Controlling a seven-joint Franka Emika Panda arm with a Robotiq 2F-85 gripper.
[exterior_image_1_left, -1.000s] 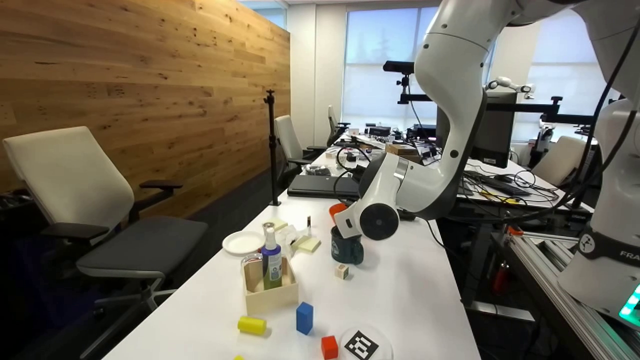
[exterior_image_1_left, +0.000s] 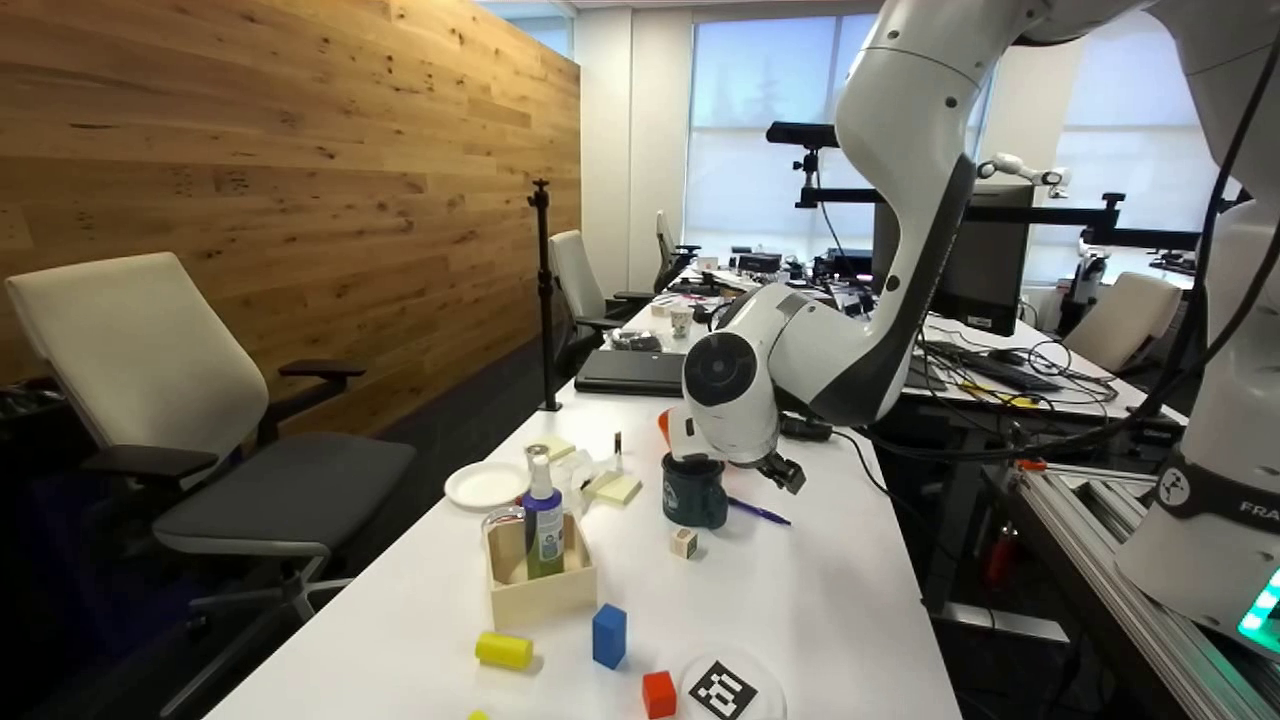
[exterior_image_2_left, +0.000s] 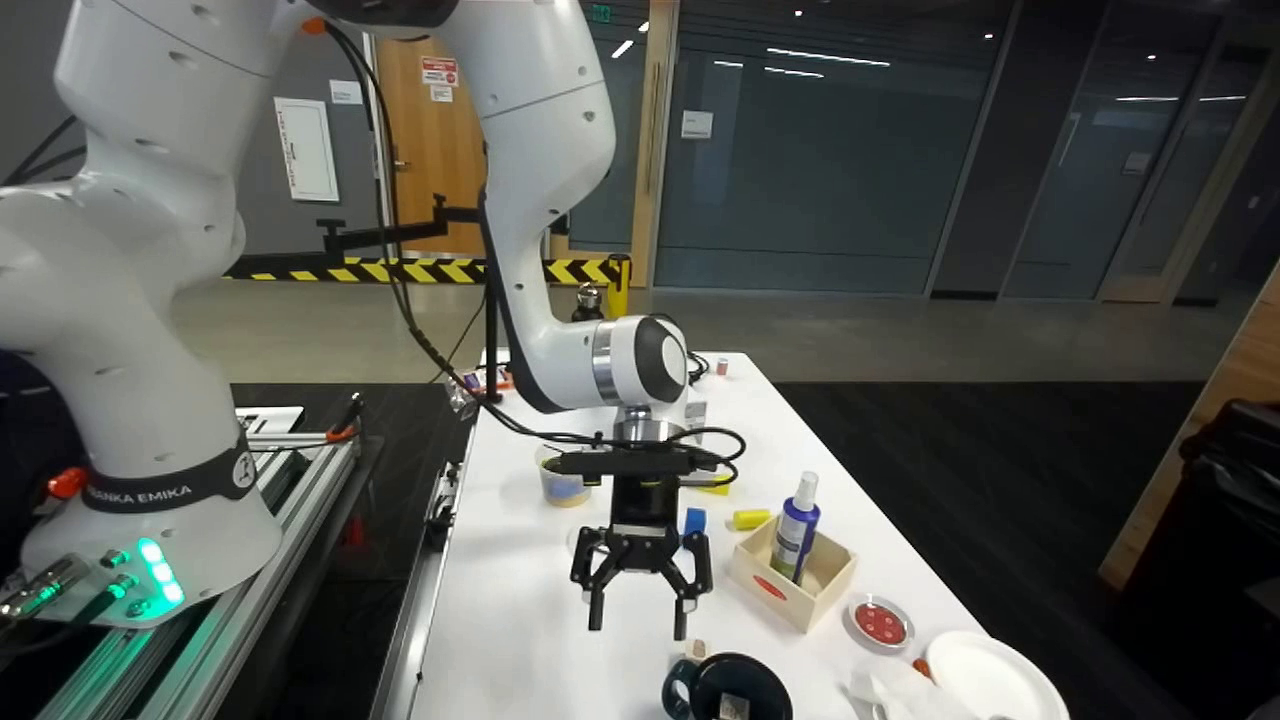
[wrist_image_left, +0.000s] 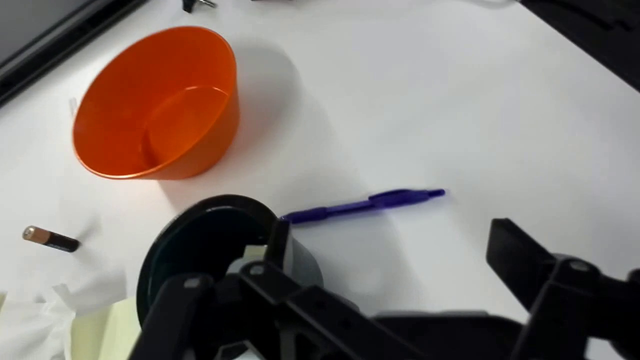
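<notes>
My gripper stands open, fingers wide apart and nothing held; in exterior view 2 the gripper (exterior_image_2_left: 638, 618) points down above the table. The dark green mug (wrist_image_left: 207, 234) stands upright, its lower part covered by my left finger (wrist_image_left: 277, 243) in the wrist view. Something pale is inside it. A purple pen (wrist_image_left: 366, 204) lies on the table beside the mug, past the gap between my fingers. Behind the mug is an orange bowl (wrist_image_left: 204, 132), tilted. In exterior view 1 the mug (exterior_image_1_left: 692, 504) is just below the wrist. Whether a finger touches it, I cannot tell.
A wooden box (exterior_image_1_left: 546, 596) holds a spray bottle (exterior_image_1_left: 543, 528). Near it are a yellow cylinder (exterior_image_1_left: 504, 650), a blue block (exterior_image_1_left: 609, 636), a red cube (exterior_image_1_left: 659, 694) and a small lettered cube (exterior_image_1_left: 684, 544). A white plate (exterior_image_1_left: 486, 485) sits further left. Right of the mug the table is mostly clear.
The wrist has turned and shifted slightly left in exterior view 1. A gripper finger, hidden before, and the pen now show. The objects on the table have stayed put, except the pen, which has newly come to lie there.
</notes>
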